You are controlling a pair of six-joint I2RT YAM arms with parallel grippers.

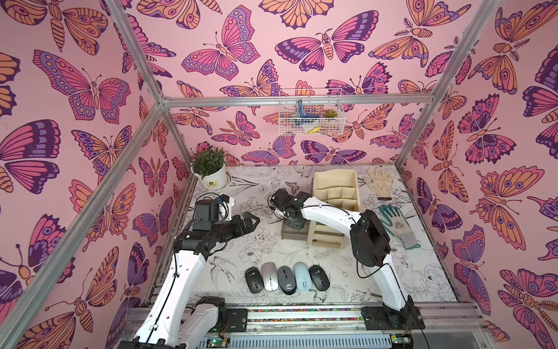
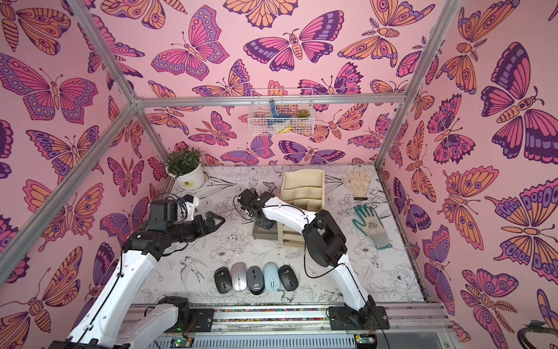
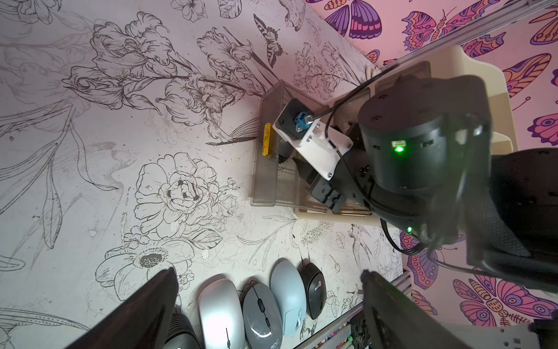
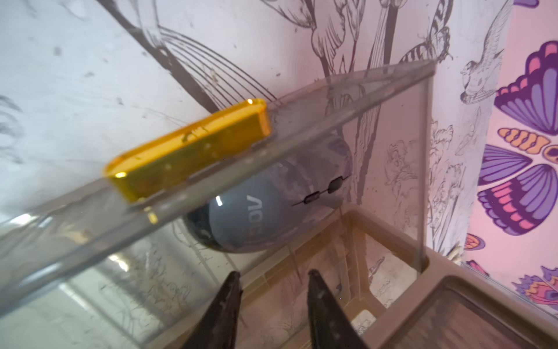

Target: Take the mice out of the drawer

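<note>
A transparent drawer (image 3: 262,174) with a yellow handle (image 4: 186,151) is pulled out from the beige organizer (image 1: 328,180). A grey-blue mouse (image 4: 261,209) lies inside it. My right gripper is part open over the drawer, its fingertips below the mouse in its wrist view, nothing seen between them. My left gripper (image 1: 247,224) hangs open left of the drawer, empty. Several mice (image 1: 287,279) lie in a row along the table's front.
A potted plant (image 1: 209,171) stands at back left, two gloves (image 1: 398,226) lie at right, and a wire basket (image 1: 311,122) hangs on the back rail. The left-middle table is clear.
</note>
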